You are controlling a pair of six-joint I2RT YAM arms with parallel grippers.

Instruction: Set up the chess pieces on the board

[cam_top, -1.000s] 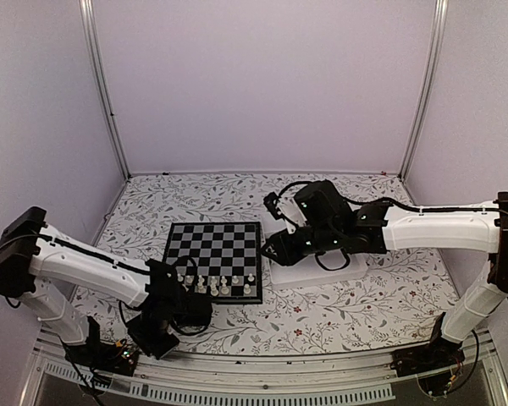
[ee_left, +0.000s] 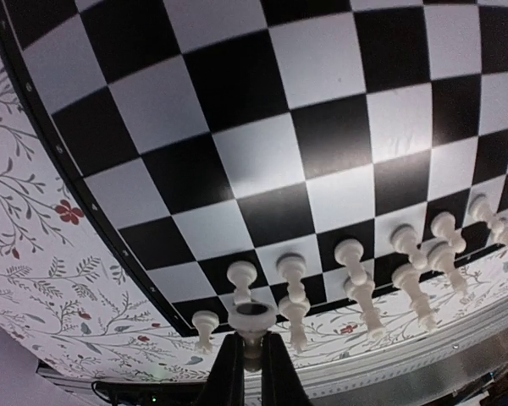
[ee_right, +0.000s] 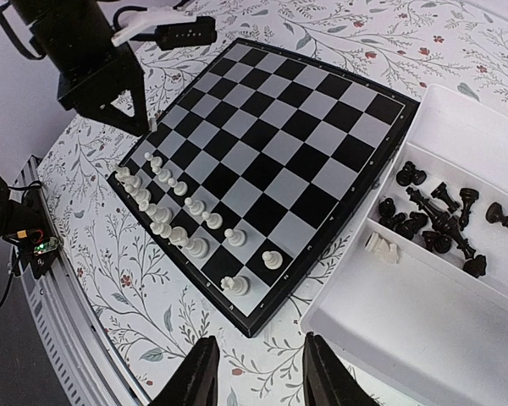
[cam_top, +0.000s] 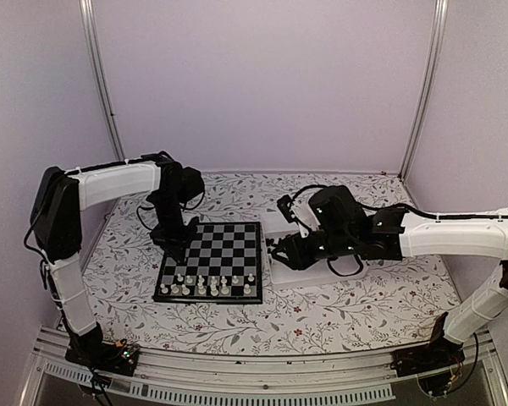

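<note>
The chessboard (cam_top: 220, 249) carries two rows of white pieces (ee_right: 195, 245) along its near side. My left gripper is shut on a white piece (ee_left: 252, 315) above the board's left part, near the other white pieces. My right gripper hangs right of the board, beside the tray, its fingers apart with nothing visible between them. A tray (ee_right: 389, 330) right of the board holds black pieces (ee_right: 444, 222) in a middle compartment, along with a small white piece (ee_right: 381, 249).
The tray's far and near compartments look mostly empty. Floral table surface (cam_top: 356, 317) is clear in front of the tray and around the board. Walls stand at the sides and back.
My left arm has risen from the front-left edge and moved back over the board's left part. My right gripper has shifted slightly to the right.
</note>
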